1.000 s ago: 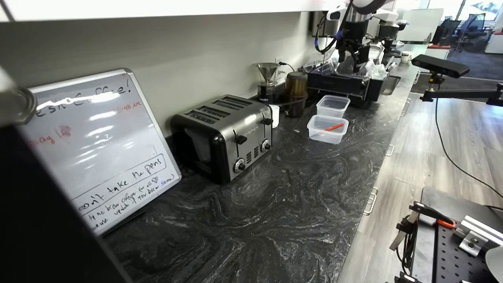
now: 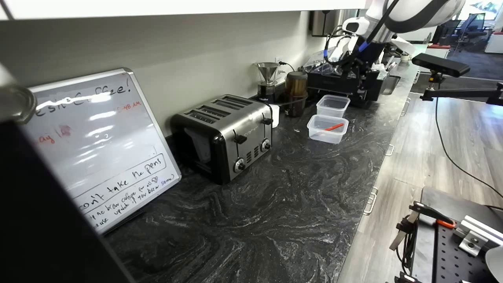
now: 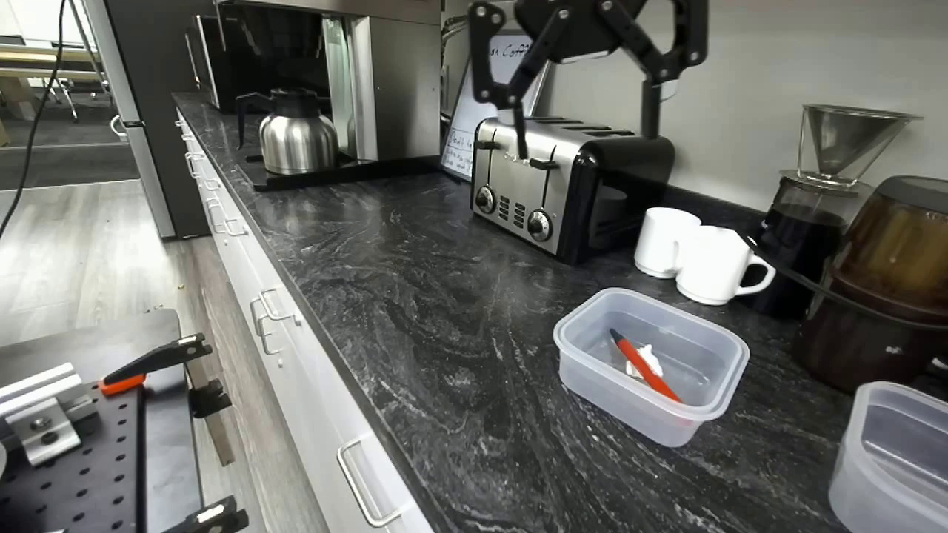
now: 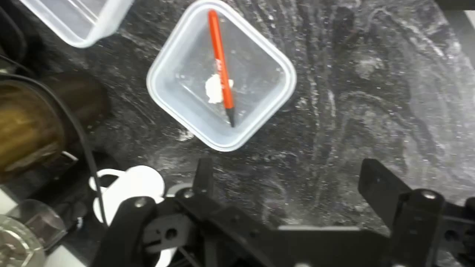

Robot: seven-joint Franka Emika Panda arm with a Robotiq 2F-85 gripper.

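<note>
My gripper stands open, its two fingers [image 4: 378, 187] wide apart and only bare countertop visible between them. In exterior view 2 the gripper [image 3: 586, 133] hangs in the air at the top, in front of the toaster in that line of sight. Below it in the same view, a clear plastic container [image 3: 613, 409] holds a red marker [image 3: 655, 377] and a small white scrap [image 3: 651, 357]. The wrist view shows this container [image 4: 169, 106] just beyond the fingers, the marker [image 4: 218, 49] lying across the scrap.
A second clear container [image 2: 332, 101] sits behind the first. Two white mugs [image 3: 711, 266], a brown canister [image 3: 898, 257] and a coffee dripper [image 3: 840, 146] stand along the wall. The steel toaster [image 2: 226, 127] is farther along; the counter [image 2: 264, 221] in front is bare.
In exterior view 1 my arm and gripper have moved right and lower. The containers and the red marker have stayed in place.
</note>
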